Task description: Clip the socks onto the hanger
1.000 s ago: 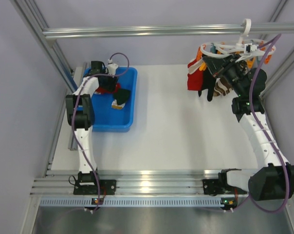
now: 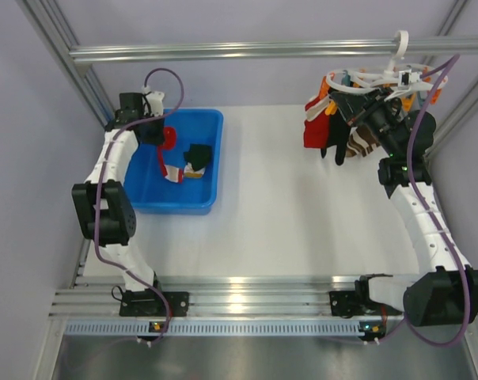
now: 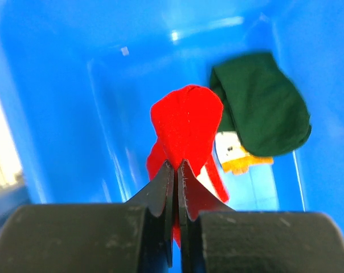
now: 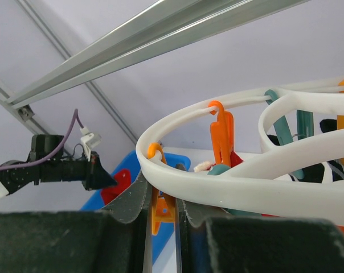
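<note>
My left gripper is shut on a red sock (image 3: 186, 122), lifted over the blue bin (image 2: 169, 204); the sock dangles down toward a white-and-red piece (image 2: 172, 174). In the bin lie a dark green sock (image 3: 257, 105) and a white sock with yellow trim (image 3: 246, 162). On the right, my right gripper is shut on an orange clip at the rim of the white hanger (image 4: 229, 192). Several socks, red (image 2: 314, 133), black and striped, hang below the hanger among orange and teal clips.
The hanger hangs from the overhead rail (image 2: 223, 51). The white table (image 2: 267, 206) between bin and hanger is clear.
My left arm has risen and moved toward the left, drawing the red sock up from the bin. The right arm has not moved.
</note>
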